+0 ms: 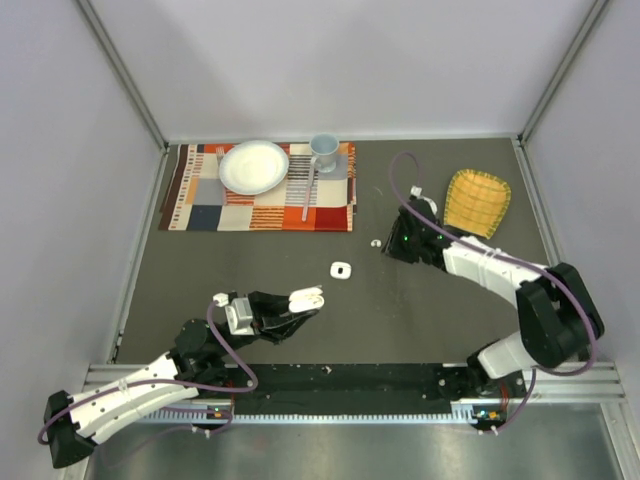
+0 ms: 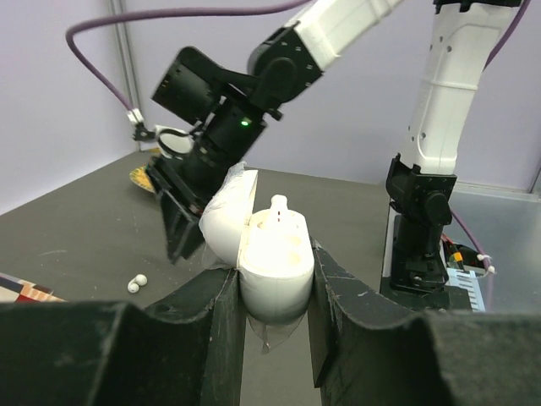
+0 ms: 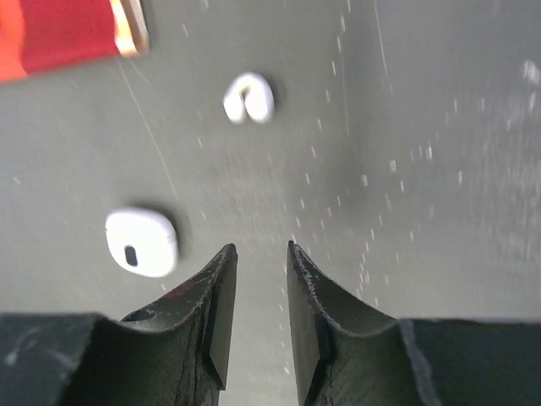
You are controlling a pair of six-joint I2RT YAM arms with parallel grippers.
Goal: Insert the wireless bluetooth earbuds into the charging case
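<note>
My left gripper (image 1: 300, 314) is shut on a white charging case (image 2: 275, 262), held low over the front left of the mat, its white lid raised. Two small white earbuds (image 1: 376, 243) lie close together on the mat, seen as a pair in the right wrist view (image 3: 258, 100). A white square piece with a dark slot (image 1: 340, 270) lies nearer the front. My right gripper hangs open above the mat just right of the earbuds, nothing between its fingers.
A striped placemat (image 1: 184, 212) with a plate (image 1: 255, 166), mug (image 1: 323, 150) and cutlery lies at the back. A yellow cloth (image 1: 476, 203) is at the back right. The middle front of the mat is clear.
</note>
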